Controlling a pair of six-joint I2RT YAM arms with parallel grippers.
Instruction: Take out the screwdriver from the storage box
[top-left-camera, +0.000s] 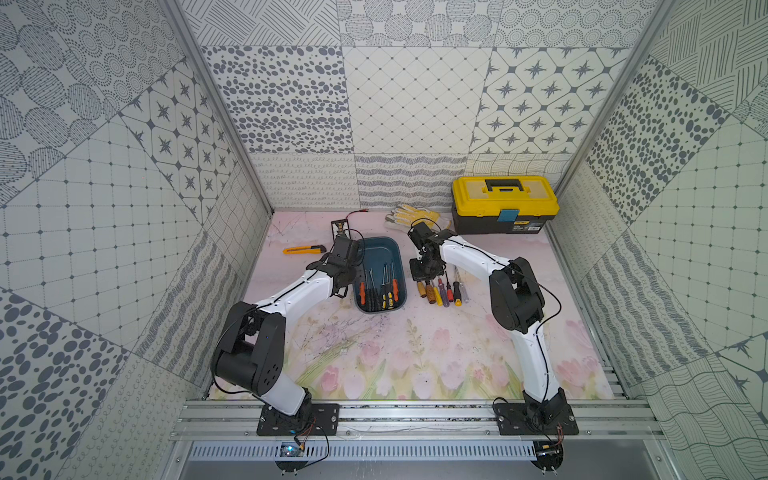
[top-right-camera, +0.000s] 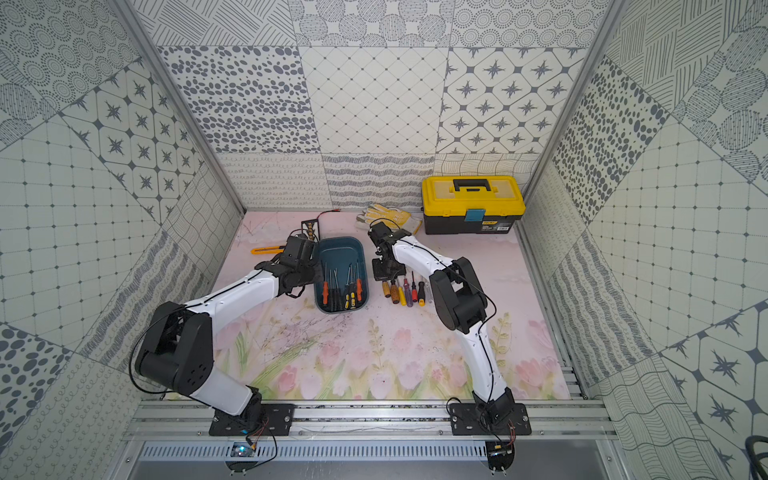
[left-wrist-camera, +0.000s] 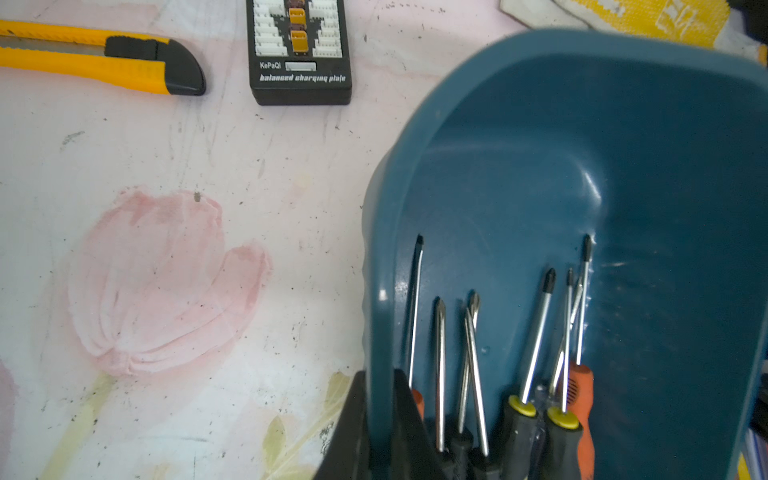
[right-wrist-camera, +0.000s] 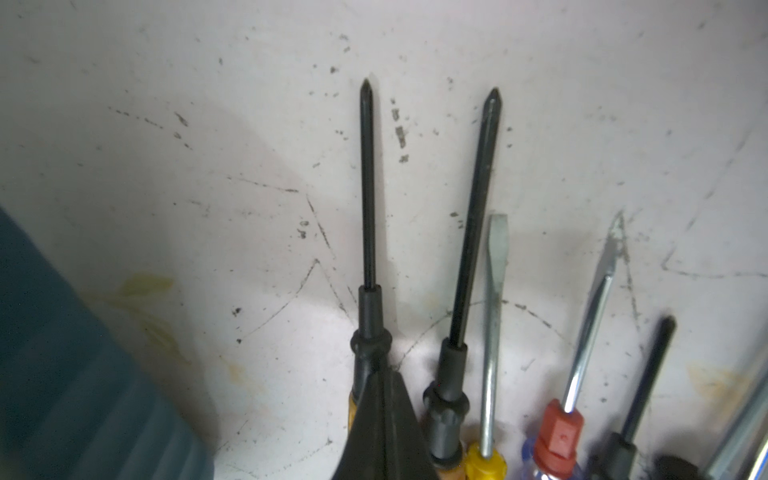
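A blue storage box holds several screwdrivers in its near part, some orange, some black and yellow. My left gripper is at the box's left rim; in the left wrist view its fingers sit over the rim wall, shut, and whether the rim is between them cannot be seen clearly. Outside the box on the right, several loose screwdrivers lie side by side. My right gripper is shut above them, over a black-shafted screwdriver, with nothing seen between its fingers.
A yellow toolbox stands at the back right, with gloves beside it. An orange utility knife and a black charging plate lie left of and behind the box. The front of the table is clear.
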